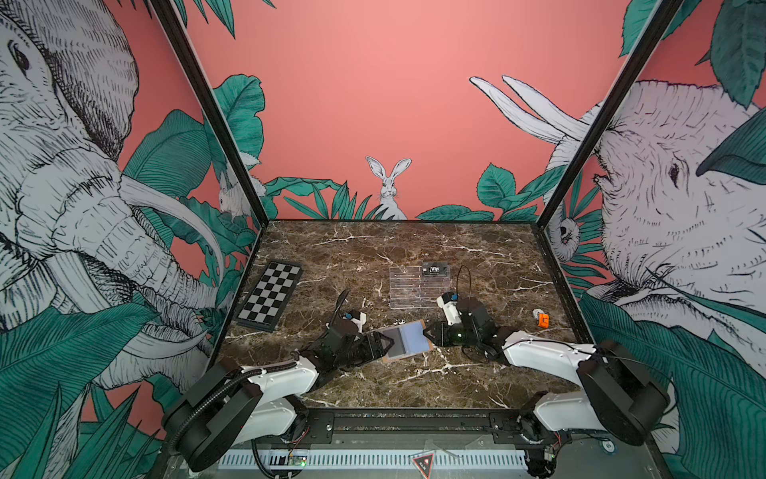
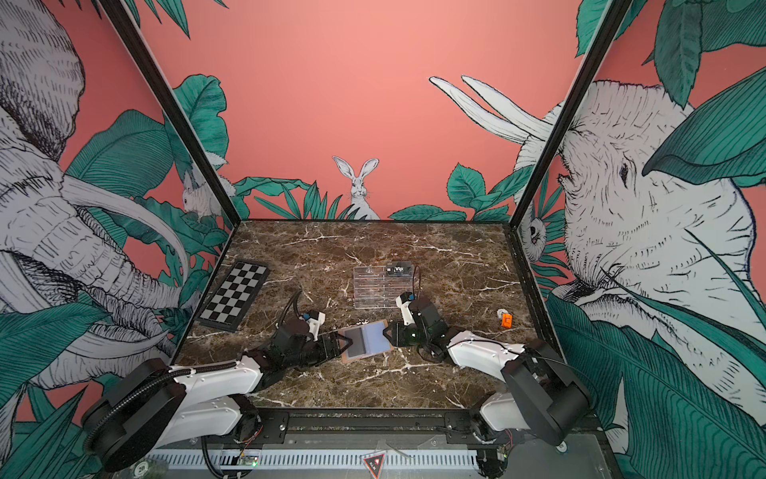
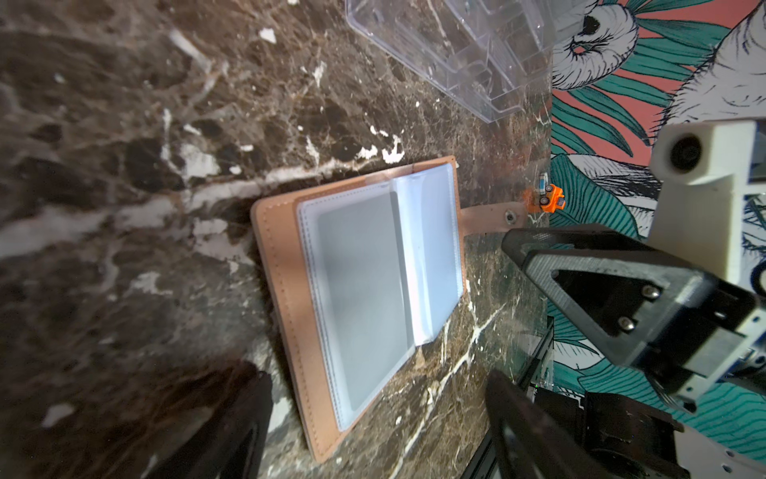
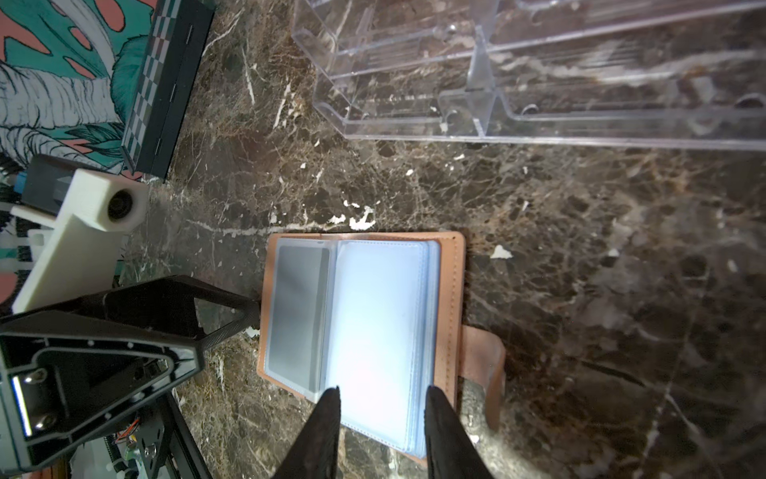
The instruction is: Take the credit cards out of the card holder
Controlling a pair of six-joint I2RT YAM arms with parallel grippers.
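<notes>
The tan card holder (image 3: 285, 319) lies opened flat on the table, with clear sleeves inside: one grey half (image 4: 299, 315) and one pale blue half (image 4: 376, 335). Its strap (image 4: 482, 359) sticks out on the right. My left gripper is open above the holder's grey half at its left edge, nothing between its fingers. At the right edge, over the blue half, my right gripper stands partly open and empty. A dark card marked "Vip" (image 1: 435, 270) sits in the clear rack (image 1: 405, 291) behind.
The clear rack's front edge lies just behind the holder. A checkered black board (image 1: 271, 293) rests at the far left, and a small orange toy (image 1: 543, 320) at the right. Free table lies in front of the holder.
</notes>
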